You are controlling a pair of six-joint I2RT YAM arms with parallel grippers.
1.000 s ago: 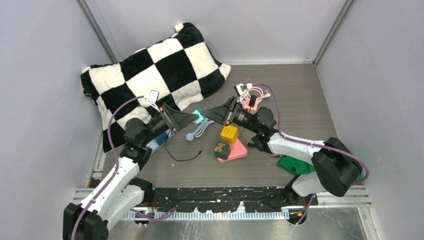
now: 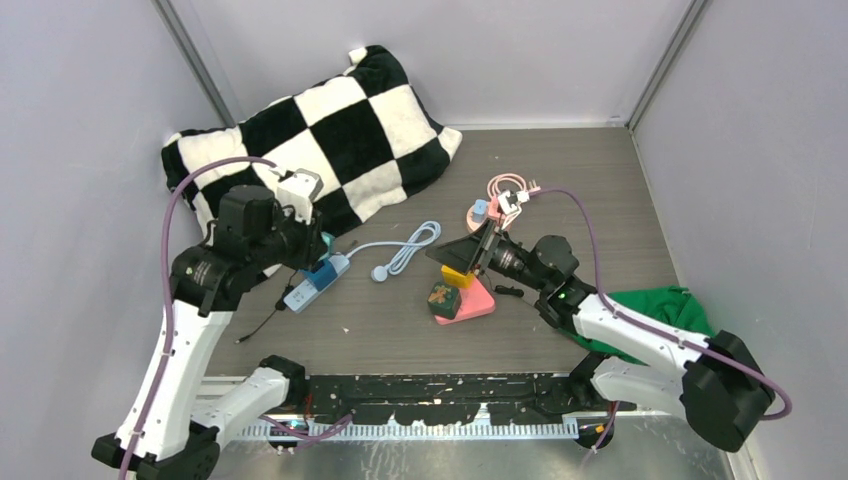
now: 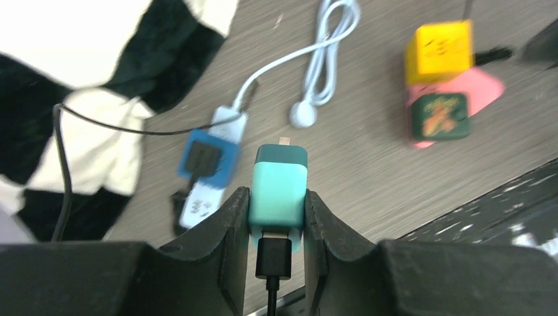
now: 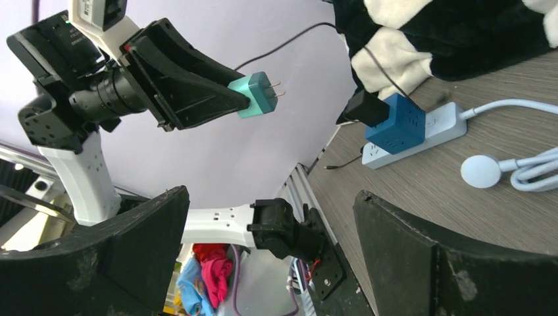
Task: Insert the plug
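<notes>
A teal plug is clamped in my left gripper, its two pins pointing out, as the right wrist view (image 4: 256, 95) shows. It hangs above a white power strip (image 2: 305, 296) (image 4: 444, 128), which carries a blue cube socket (image 3: 224, 161) with a black adapter (image 4: 368, 108) in it. My right gripper is open and empty, over the table to the right of the strip, facing it.
A checkered cushion (image 2: 340, 150) fills the back left. A yellow cube (image 2: 457, 275), dark green cube (image 2: 443, 300) and pink block (image 2: 472, 308) lie centre right. A coiled white cable (image 2: 420, 240) and green cloth (image 2: 660, 310) are also on the table.
My left gripper has swung left with the teal plug, away from the middle to over the power strip. The right gripper has shifted right, apart from the plug.
</notes>
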